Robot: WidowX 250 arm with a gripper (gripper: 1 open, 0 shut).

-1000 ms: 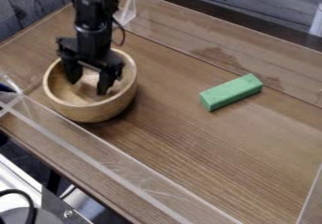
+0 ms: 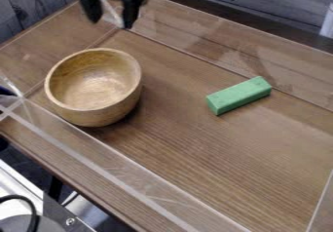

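Observation:
A round wooden bowl (image 2: 92, 85) sits empty on the wooden table at the left. My gripper (image 2: 111, 4) is at the top edge, behind the bowl and apart from it, dark and blurred; its fingers cannot be made out clearly. A green block (image 2: 239, 95) lies to the right of the bowl.
The wooden table (image 2: 221, 168) is clear at the front right and around the green block. A dark cable (image 2: 16, 202) shows at the bottom left corner.
My gripper has moved up and away from the bowl toward the back, where it is now mostly out of view. The green block has not moved.

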